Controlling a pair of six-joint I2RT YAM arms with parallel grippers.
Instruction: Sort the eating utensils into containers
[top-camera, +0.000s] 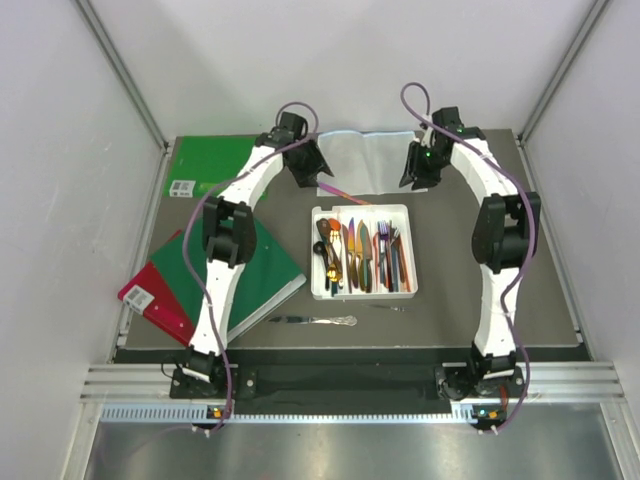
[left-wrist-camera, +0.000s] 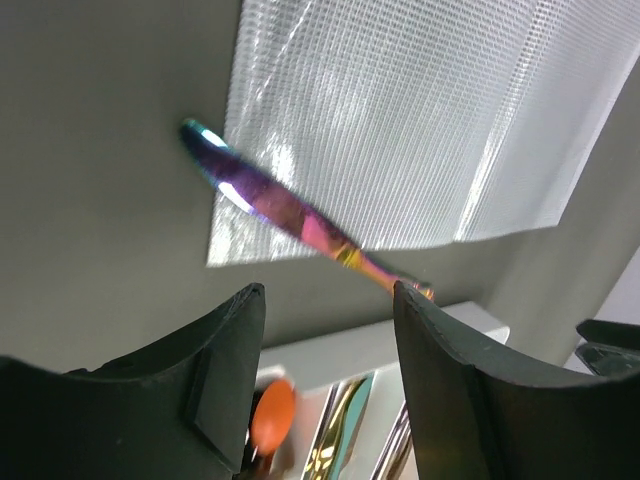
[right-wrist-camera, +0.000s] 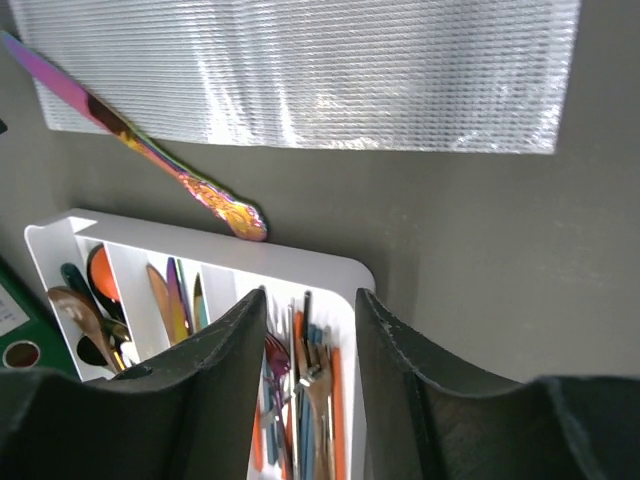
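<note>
A rainbow-coloured metal knife (left-wrist-camera: 290, 212) lies partly on the whitish mat and partly on the table, its handle end near the back wall of the white tray (top-camera: 322, 214). In that tray, spoons (top-camera: 333, 250), knives (top-camera: 357, 250) and forks (top-camera: 384, 245) stand in separate compartments. My left gripper (top-camera: 319, 181) is open above the table near the knife's blade end, nothing between its fingers. Over the right part of the mat my right gripper (top-camera: 408, 184) hangs open and empty. In front of the tray lie a silver knife (top-camera: 313, 320) and a small fork (top-camera: 386, 307).
The whitish mat (top-camera: 370, 160) lies flat behind the tray. Green and red folders (top-camera: 160, 305) cover the table's left side, with a green board (top-camera: 215, 160) at the back left. The table's right side is clear.
</note>
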